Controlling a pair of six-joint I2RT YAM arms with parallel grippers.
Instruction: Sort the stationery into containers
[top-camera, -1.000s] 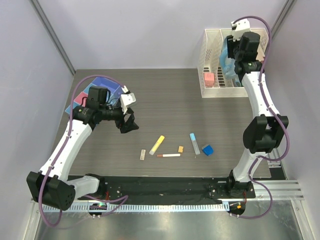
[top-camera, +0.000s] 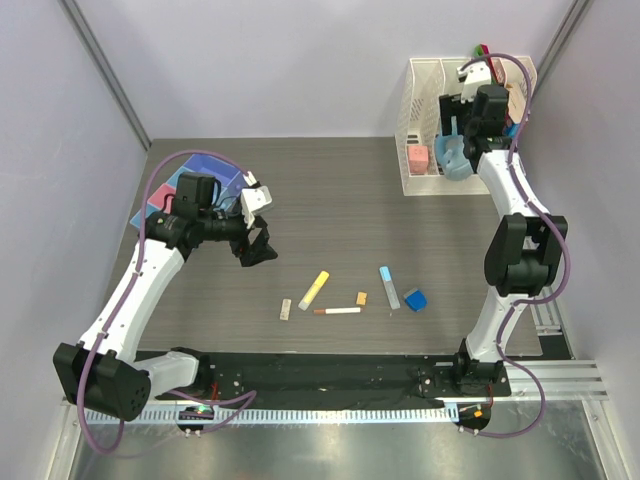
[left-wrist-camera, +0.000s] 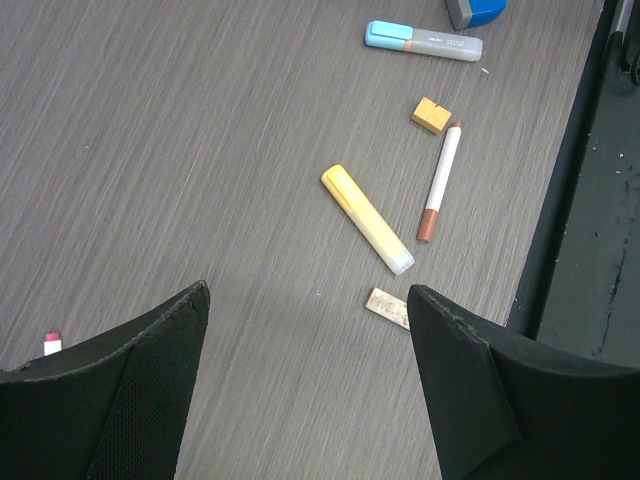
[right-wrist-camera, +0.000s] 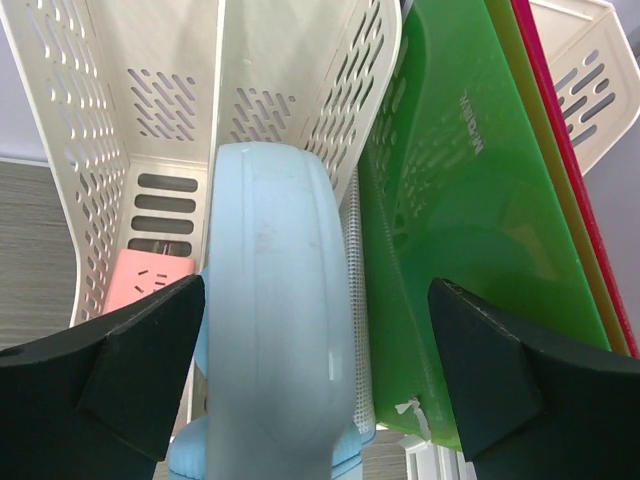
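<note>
My right gripper is open inside the white divided basket (top-camera: 405, 120), over a light blue soft case (right-wrist-camera: 275, 280), beside a green item (right-wrist-camera: 470, 200). A pink block (top-camera: 418, 157) sits in the basket's left compartment. My left gripper (top-camera: 258, 238) hangs open over the table. Below lie a yellow highlighter (top-camera: 313, 290), white-and-brown pen (top-camera: 336, 310), eraser (top-camera: 286, 309), small yellow block (top-camera: 361, 298), blue-capped marker (top-camera: 389, 287) and blue object (top-camera: 415, 299).
A blue-and-pink compartment box (top-camera: 215, 169) sits at the back left, partly under the left arm. The middle of the grey table (top-camera: 340, 210) is clear. Walls border both sides and the back.
My right gripper has moved down within the basket, with the light blue case between its fingers. The left arm has not visibly moved.
</note>
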